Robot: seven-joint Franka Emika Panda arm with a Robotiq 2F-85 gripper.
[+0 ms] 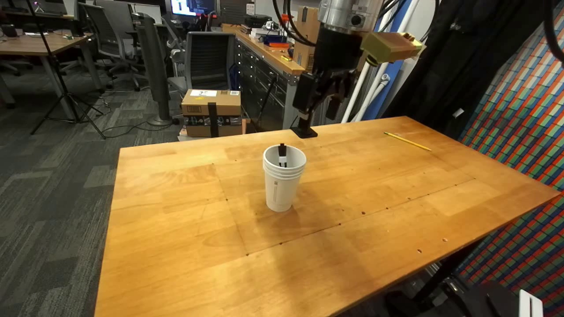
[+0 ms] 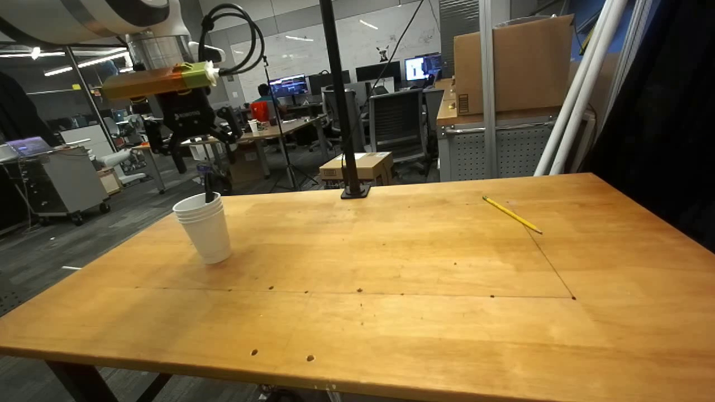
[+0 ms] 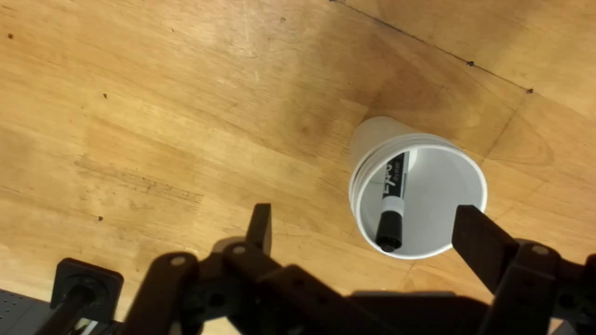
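A stack of white cups (image 1: 280,187) stands upright on the wooden table. Inside the top cup leans a black dry-erase marker (image 3: 395,190), its black cap sticking up at the rim; the wrist view shows its label. My gripper (image 2: 205,159) is open above the stack, with clear air between it and the marker in exterior view 2. From the wrist, the cup mouth and marker appear between the two spread fingers, closer to the right one. Nothing is held.
A yellow pencil (image 2: 513,214) lies alone toward the far right of the table. A black pole (image 2: 353,190) rises from the table's back edge. Most of the tabletop is bare.
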